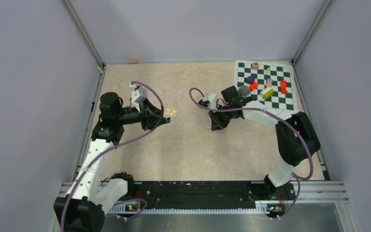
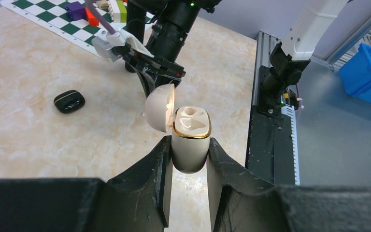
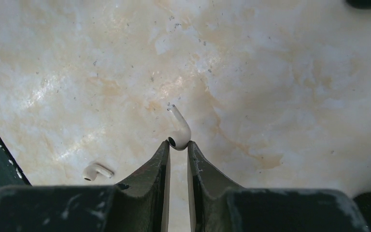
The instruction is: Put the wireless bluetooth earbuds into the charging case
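My left gripper is shut on the white charging case (image 2: 190,147), held upright with its lid (image 2: 158,106) open and its slots facing up. In the right wrist view, my right gripper has a white earbud (image 3: 181,133) between its fingertips, stem pointing up the view. The second earbud (image 3: 92,171) lies on the table to the lower left of that view, nearer the front edge (image 1: 212,155) in the top view.
A black mouse-like object (image 2: 69,101) lies on the table. The checkered board (image 1: 241,70) with blocks and small objects fills the back right. The table between the arms and toward the front is mostly clear.
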